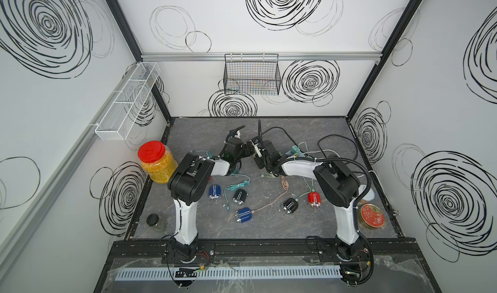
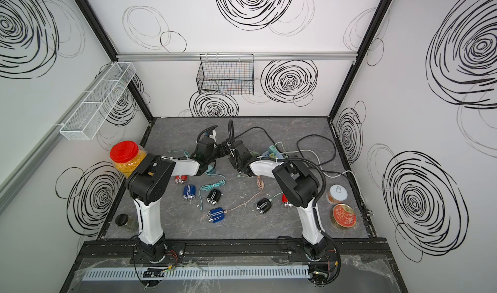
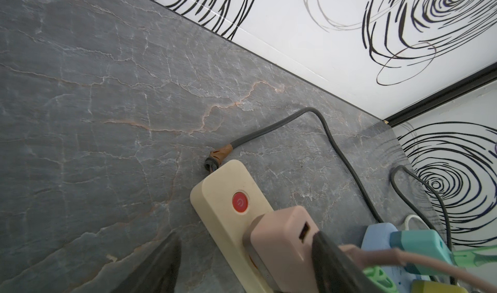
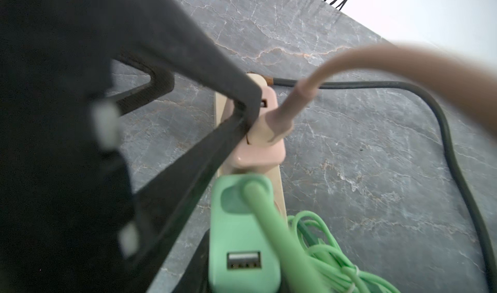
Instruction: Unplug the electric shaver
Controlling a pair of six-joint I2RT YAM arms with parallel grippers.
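Note:
A cream power strip (image 3: 217, 192) with a red switch holds a pink adapter (image 3: 279, 231) and a green adapter (image 4: 243, 231). My right gripper is shut on the green adapter; the pink adapter's cord blurs across the right wrist view. My left gripper is part open at the strip beside the pink adapter, its blurred fingertips at either side of the lower frame. Several shavers, among them a blue one (image 1: 243, 215) on a pink cord and a red one (image 1: 314, 198), lie on the front counter.
A large yellow jar (image 1: 158, 163) stands at the left, cans (image 1: 371, 215) at the right. A black cable (image 3: 336, 148) runs behind the strip, and more adapters (image 3: 419, 246) sit to its right. The back left counter is clear.

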